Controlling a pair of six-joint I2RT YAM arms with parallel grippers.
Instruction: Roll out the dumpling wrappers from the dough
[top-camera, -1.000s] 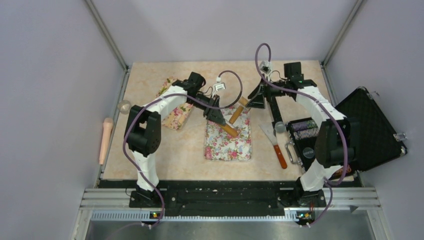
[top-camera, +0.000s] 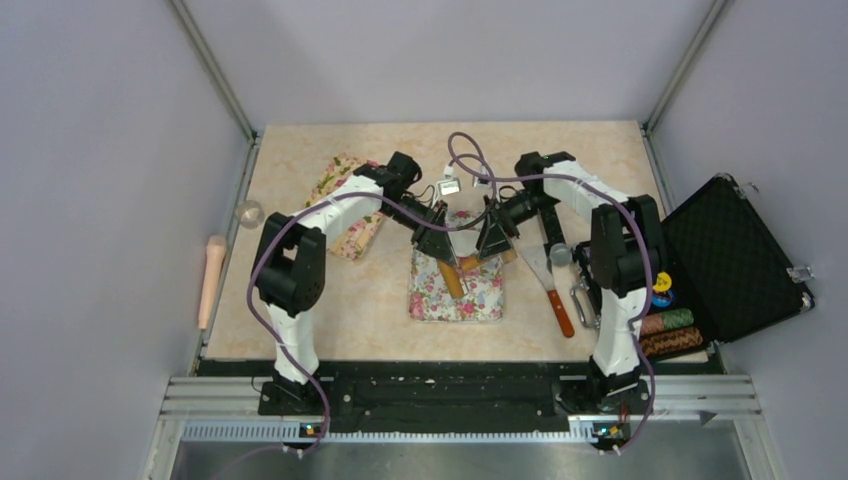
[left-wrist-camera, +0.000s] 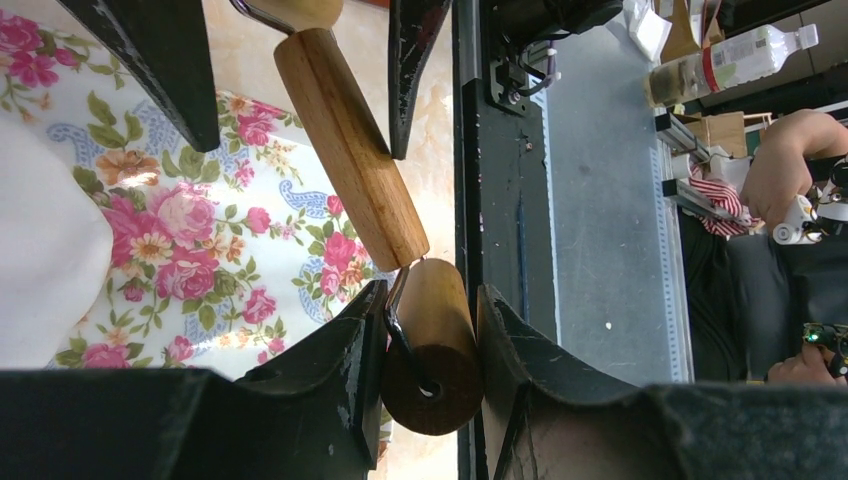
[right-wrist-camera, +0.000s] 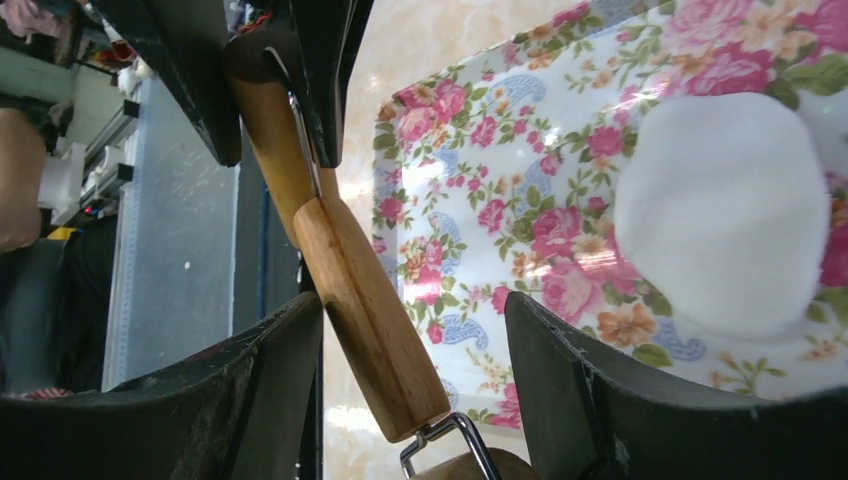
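A wooden roller tool with a metal frame (top-camera: 452, 280) is over the floral tray (top-camera: 430, 305). In the left wrist view my left gripper surrounds one roller (left-wrist-camera: 430, 385); whether it grips is unclear. The tool's wooden handle (left-wrist-camera: 350, 150) lies between the right gripper's fingers. In the right wrist view my right gripper is part open around that handle, contact unclear. A flat white round of dough (right-wrist-camera: 720, 210) lies on the tray.
At right are a spatula (top-camera: 558, 310), a cup (top-camera: 560, 255) and an open case (top-camera: 740, 260). A second floral board (top-camera: 350, 240) lies left, a rolling pin (top-camera: 213, 275) at the far left. The front left table is clear.
My right arm has moved left and down toward my left gripper, bringing its gripper over the roller tool. My left gripper has shifted slightly toward the front.
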